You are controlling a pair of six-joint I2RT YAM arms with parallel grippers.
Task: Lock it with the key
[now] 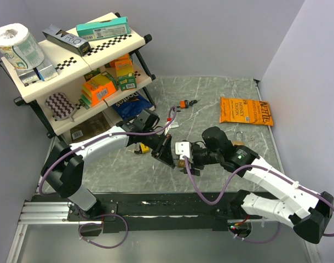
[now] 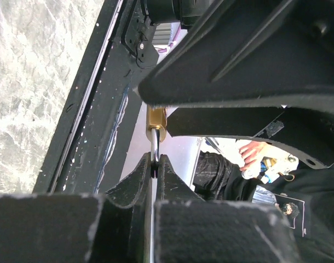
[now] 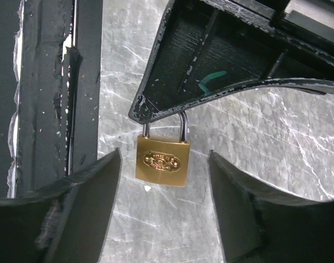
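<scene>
A brass padlock [image 3: 162, 161] hangs shackle-up in the right wrist view. My left gripper is shut on its steel shackle [image 2: 155, 143], with the brass body [image 2: 156, 118] beyond the fingertips. In the right wrist view the left gripper's black finger [image 3: 172, 66] covers the top of the shackle. My right gripper [image 1: 184, 162] is at the padlock, on its right. Its fingers stand part open, one finger [image 3: 93, 189] on either side of the body, with gaps showing. I cannot make out a key in these views.
Another padlock [image 1: 239, 140] lies on the grey marbled table [image 1: 211, 186] at the right. An orange bag [image 1: 246, 111] and a small orange-and-black object [image 1: 184, 104] lie behind. A loaded shelf [image 1: 74, 68] fills the back left.
</scene>
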